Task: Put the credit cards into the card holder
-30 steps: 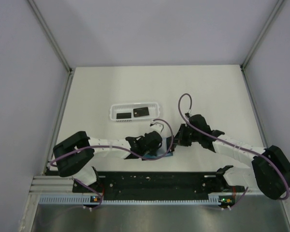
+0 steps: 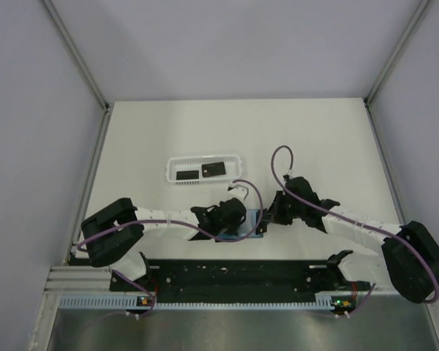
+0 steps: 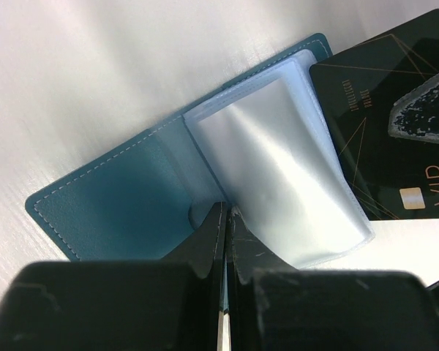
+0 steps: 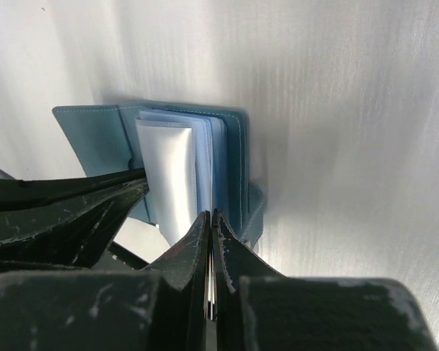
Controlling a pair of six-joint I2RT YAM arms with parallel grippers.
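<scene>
The teal card holder (image 3: 113, 190) lies open on the table, its clear pocket (image 3: 278, 161) facing up. My left gripper is shut, its tips pressed at the pocket's edge, with no card visible between them. A black card (image 3: 366, 131) shows at the upper right of the left wrist view, partly behind a dark gripper part. In the right wrist view the holder (image 4: 95, 142) has my left gripper over it, and my right gripper is shut at the pocket's right side; whether anything thin is between its fingers is unclear.
A white basket (image 2: 184, 161) behind the holder holds two dark cards (image 2: 214, 169). The table is clear at the back and on both sides of the basket.
My right arm has moved slightly toward the table's front and right. The left arm has stayed in place over the holder.
</scene>
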